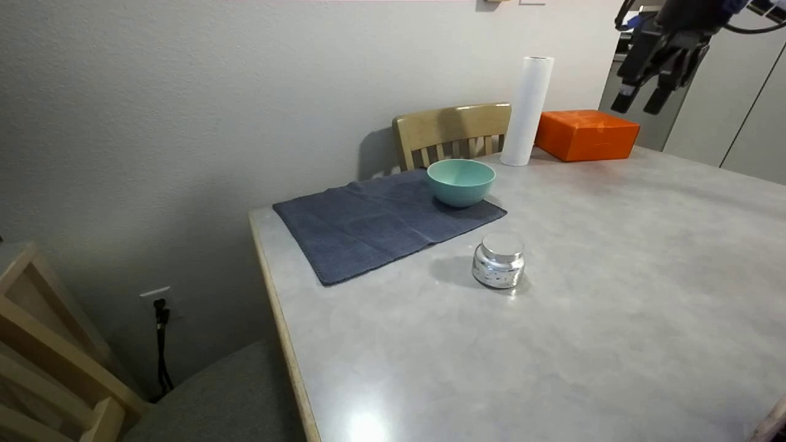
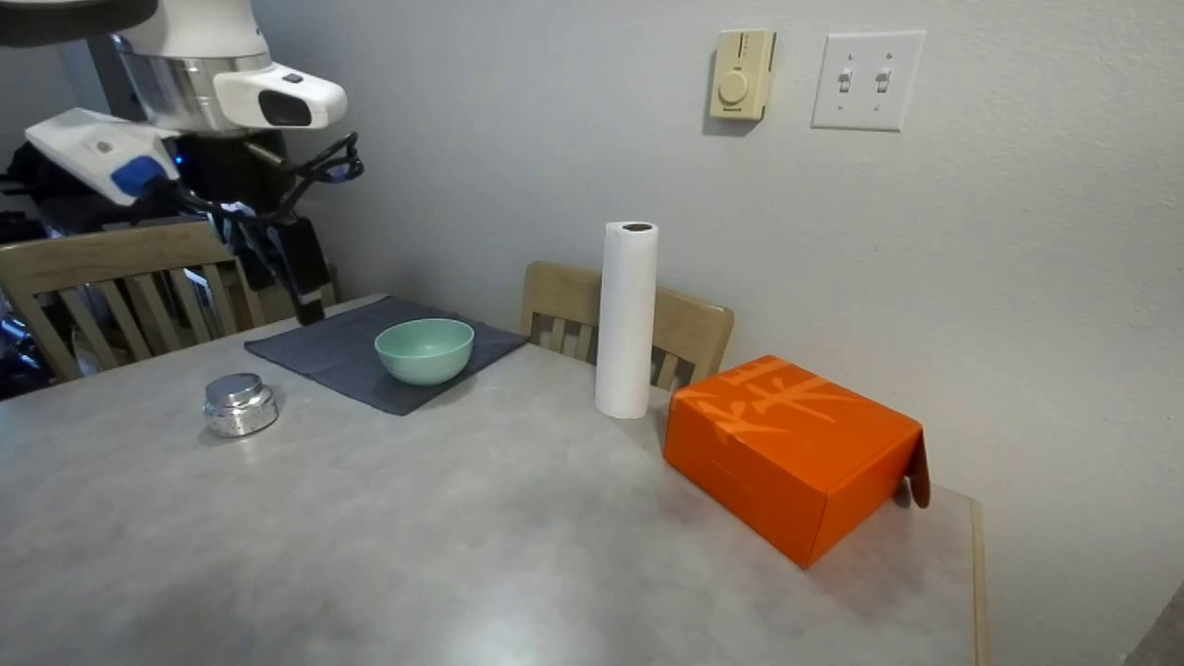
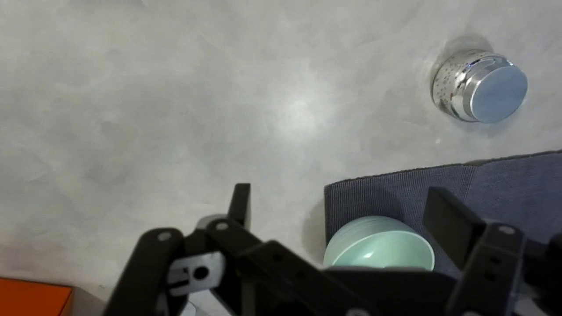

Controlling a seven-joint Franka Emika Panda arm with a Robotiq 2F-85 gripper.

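A mint-green bowl stands upright and looks empty on one end of a dark blue cloth. On the bare table in front of the cloth sits a silver lidded jar. High over the table, clear of everything, my gripper is open with nothing between its fingers. The wrist view looks down past its two spread fingers; the bowl shows near the right finger, partly covered by the gripper body. The jar is at upper right there.
A white paper roll stands upright at the back, beside an orange box. One chair stands on the wall side, another at the table's left end. Most of the grey table is bare, and its near left edge is open.
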